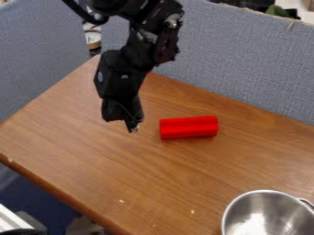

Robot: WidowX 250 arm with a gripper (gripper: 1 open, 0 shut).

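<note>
A black robot gripper [123,116] hangs above the wooden table, left of a red block and apart from it. Its fingertips point down and look closed, with nothing visible between them. The red block lies on its side on the table.
A steel pot [267,217] stands at the near right corner of the table. Grey padded panels [245,64] border the back and left. The left and front of the tabletop are clear.
</note>
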